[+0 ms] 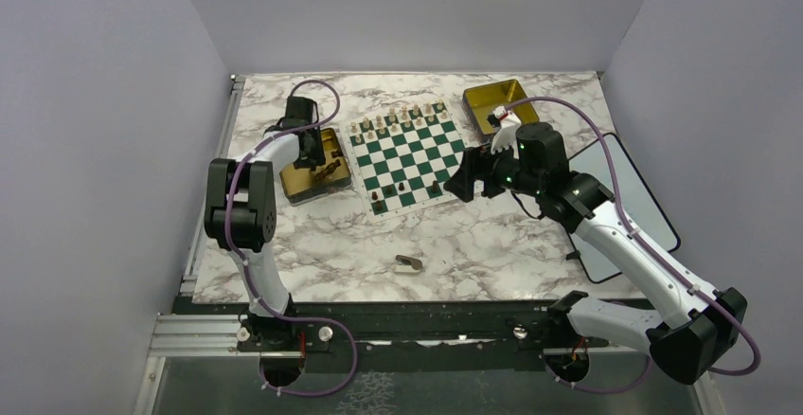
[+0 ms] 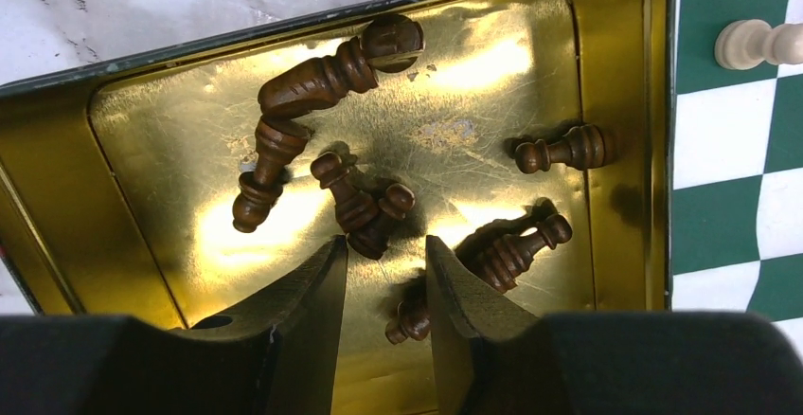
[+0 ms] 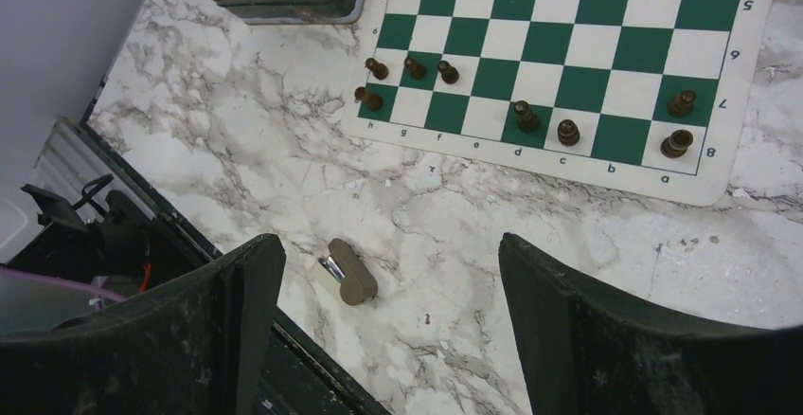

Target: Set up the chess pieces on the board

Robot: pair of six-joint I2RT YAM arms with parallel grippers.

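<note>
Several dark brown chess pieces lie on their sides in a gold tray (image 2: pixel 620 263), left of the board. My left gripper hangs over this tray, its fingers parted with nothing held. Just beyond its fingertips are two brown pieces touching each other (image 2: pixel 355 208); another brown piece (image 2: pixel 507 259) lies partly behind the right finger. The green and white chessboard (image 1: pixel 407 157) carries white pieces (image 1: pixel 405 115) along its far side. Brown pieces stand at the near side, among them a piece (image 3: pixel 526 117) by the letter d. Over the board's right side, my right gripper is open and empty.
A second gold tray (image 1: pixel 500 93) stands at the back right. A small brown and white object (image 1: pixel 408 264) lies on the marble near the front edge. A whitish panel (image 1: pixel 630 207) is at the right. The marble between board and front edge is mostly clear.
</note>
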